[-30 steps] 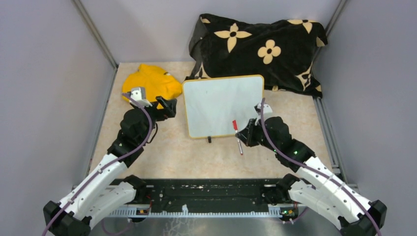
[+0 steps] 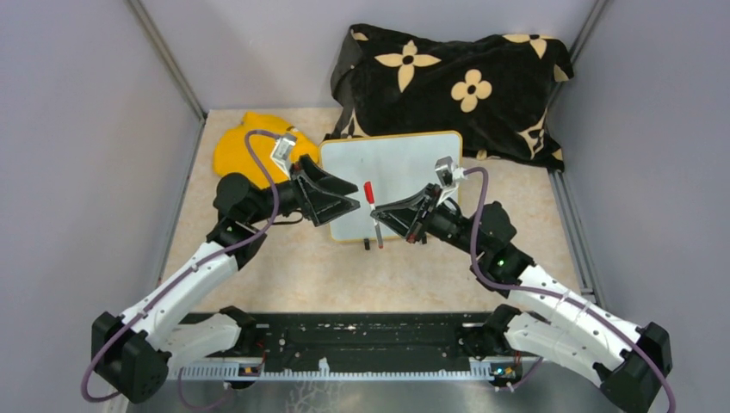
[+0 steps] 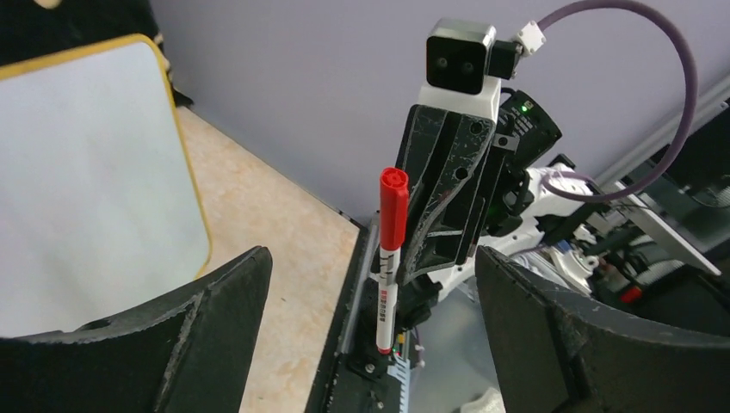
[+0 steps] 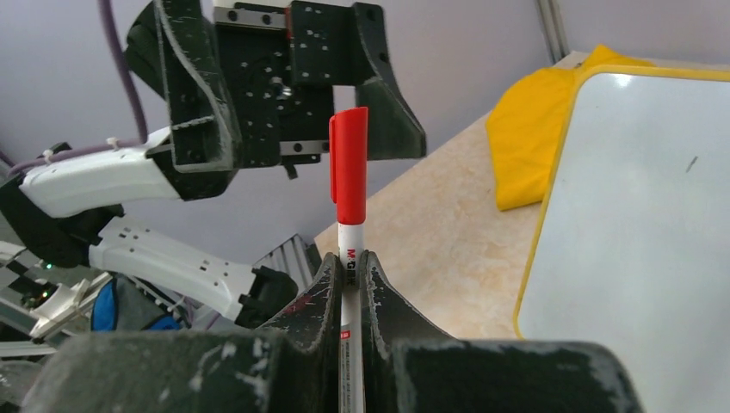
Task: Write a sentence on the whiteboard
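Observation:
My right gripper point(image 2: 377, 213) is shut on the white barrel of a marker point(image 4: 349, 172) with a red cap on its end. In the top view the capped end points away from me, just beside my left gripper point(image 2: 356, 194). That left gripper stands open and empty, its fingers point(image 3: 198, 335) spread wide; the left wrist view has the marker point(image 3: 392, 258) in the gap beyond them, apart from both. The whiteboard point(image 2: 392, 159), white with a yellow frame, lies under and behind the grippers. A short dark mark point(image 4: 691, 163) shows on it.
A yellow cloth point(image 2: 250, 151) lies left of the board. A black patterned cushion or blanket point(image 2: 448, 86) fills the back. Dark feet point(image 2: 367, 244) stick out at the board's near edge. The table in front point(image 2: 344, 284) is clear.
Both arms have come toward each other above the board. The right gripper carried the marker leftward and turned to face the left gripper, which moved right and swung toward the marker, staying open.

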